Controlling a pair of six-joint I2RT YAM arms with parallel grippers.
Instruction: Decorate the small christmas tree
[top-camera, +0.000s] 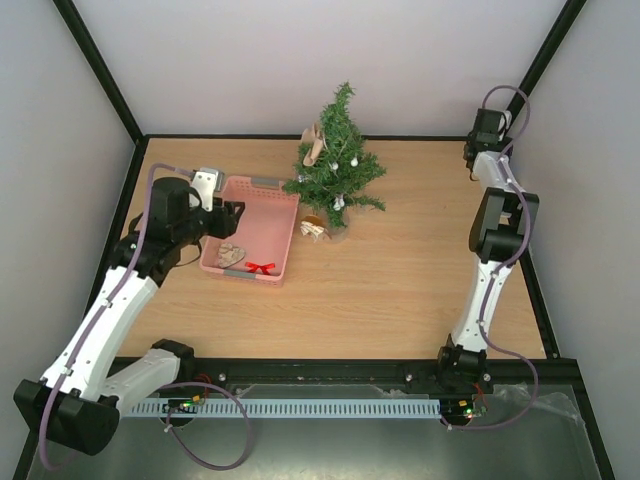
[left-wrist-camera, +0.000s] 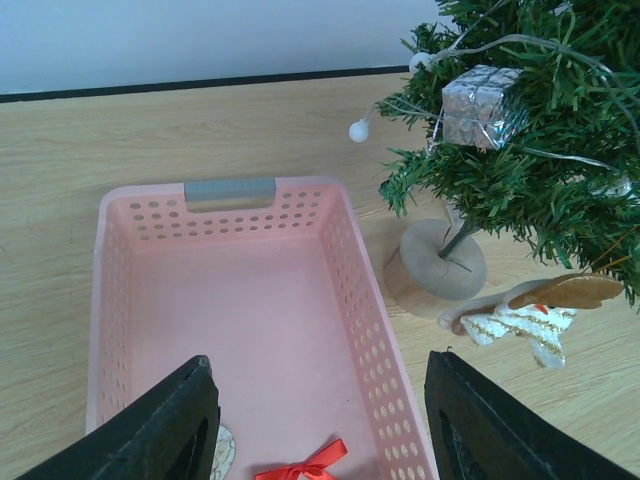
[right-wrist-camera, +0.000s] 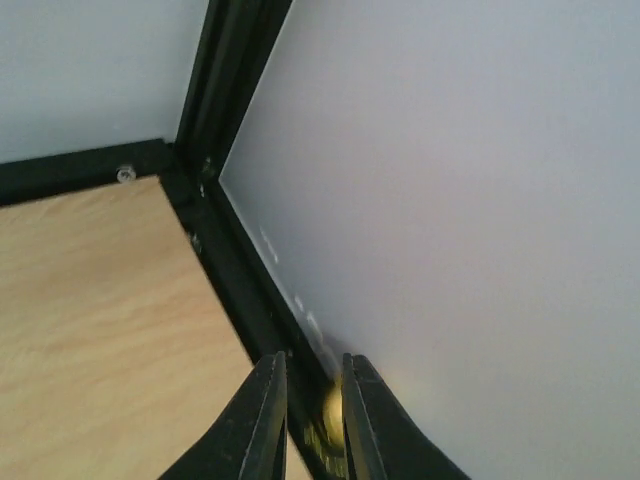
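Observation:
A small green christmas tree (top-camera: 338, 170) (left-wrist-camera: 540, 180) stands at the back centre with white balls, a silver gift box (left-wrist-camera: 480, 105) and other ornaments. A pink basket (top-camera: 268, 205) left of it holds a red bow (top-camera: 260, 267) (left-wrist-camera: 305, 467) and a pale ornament (top-camera: 230, 256). My left gripper (top-camera: 225, 217) is open above the basket, nothing between its fingers. My right gripper (top-camera: 480, 145) is at the back right, slightly open with a narrow empty gap between its fingers.
A white and gold ornament (left-wrist-camera: 515, 325) is low at the tree's near side. The table's front centre and right (top-camera: 380, 300) are clear. Walls and dark frame rails (top-camera: 540, 300) bound the table, close to my right gripper.

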